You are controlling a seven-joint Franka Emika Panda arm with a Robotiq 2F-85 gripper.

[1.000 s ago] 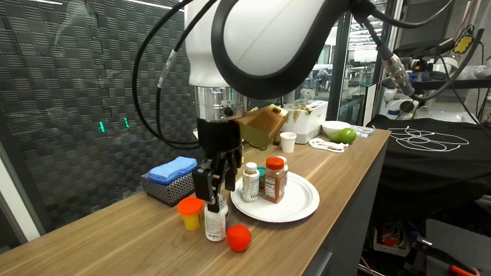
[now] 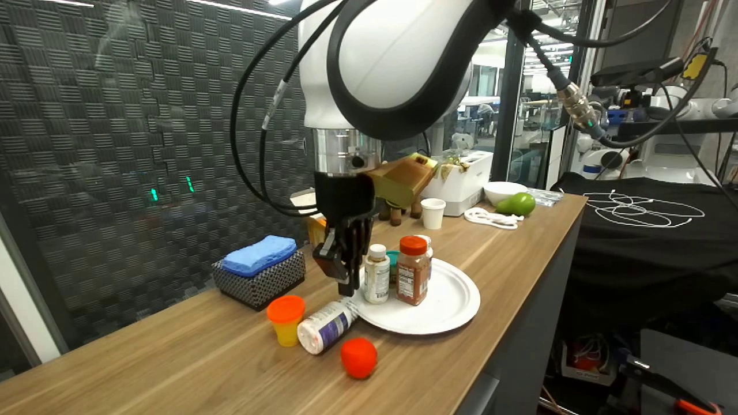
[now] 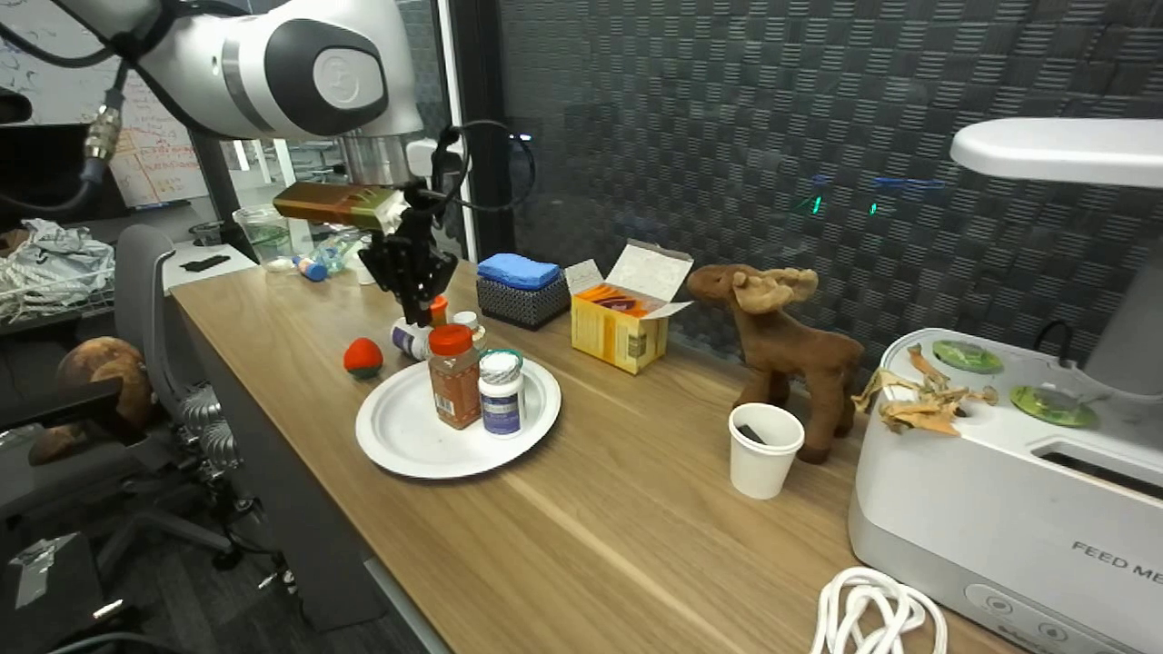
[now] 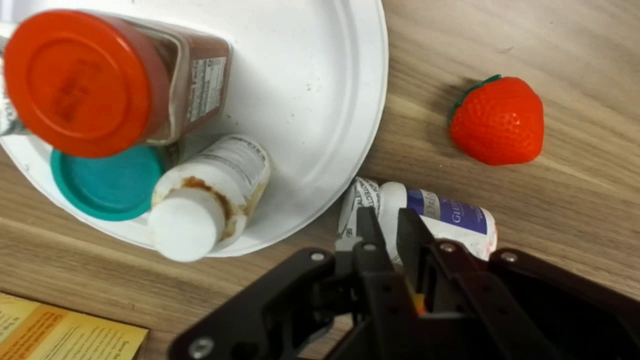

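Note:
A white bottle with a purple label (image 4: 447, 213) lies on its side on the table, its neck end against the plate's rim. My gripper points down over that neck end, its fingers close together with a narrow gap. The white neck shows through the gap, but whether the fingers pinch any part of it I cannot tell. The white plate (image 2: 453, 304) carries a red-capped spice jar (image 2: 413, 273), a white-capped bottle (image 2: 377, 276), a teal-lidded container (image 4: 111, 183) and another purple-labelled bottle (image 3: 501, 398).
Beside the lying bottle are a red strawberry (image 2: 359, 357) and a yellow tub with an orange lid (image 2: 286, 319). Behind stand a black basket with a blue cloth (image 2: 259, 270) and an open yellow box (image 3: 619, 327). The table's front left is clear.
The purple-labelled bottle stood upright under my gripper; now it lies tipped over towards the plate. My gripper has moved right, towards the plate's edge.

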